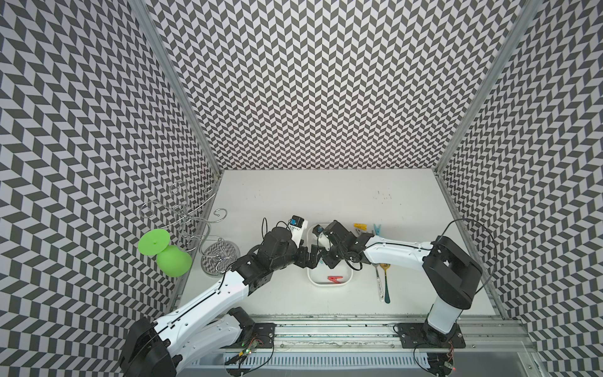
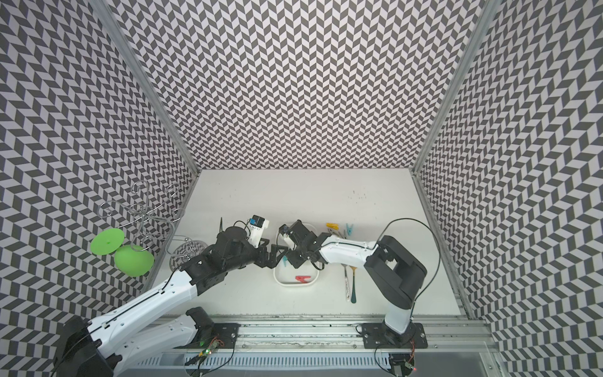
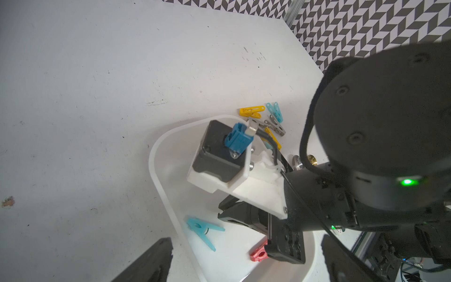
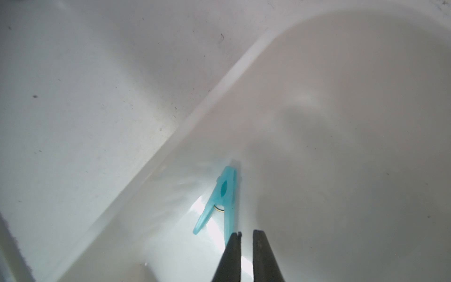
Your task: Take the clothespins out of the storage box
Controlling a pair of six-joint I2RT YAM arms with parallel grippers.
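The white storage box (image 3: 159, 169) holds a light blue clothespin (image 4: 225, 192) along one side and a red clothespin (image 3: 258, 251) near its front. My right gripper is over the box, at the blue clothespin's lower end, with a small gap between its fingertips and nothing seen held. My left gripper hovers at the box's left side, its two fingers apart in the left wrist view.
Yellow (image 3: 249, 110), blue and grey clothespins lie on the table behind and right of the box. Utensils (image 1: 385, 282) lie to its right, a wire stand with green pieces (image 1: 172, 259) at the left. The back table is otherwise clear.
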